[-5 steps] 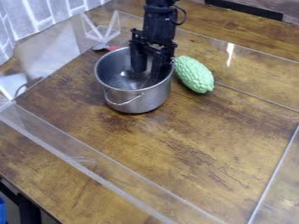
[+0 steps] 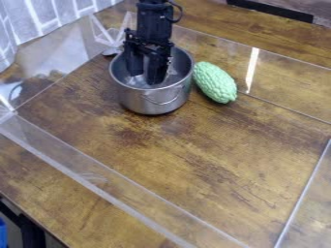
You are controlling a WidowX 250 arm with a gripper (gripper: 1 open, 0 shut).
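Observation:
A steel pot sits on the wooden table, upper middle of the camera view. My black gripper reaches down into it from above, its lower part inside the pot; whether it is open or shut is hard to make out. A pale green corn-like object lies on the table just right of the pot.
Clear plastic panels edge the wooden table on the left, back and right. The middle and front of the table are clear. A small blue item shows at the lower left edge.
My gripper has moved a little to the left within the pot. The pot appears shifted slightly up the view. The green object is still.

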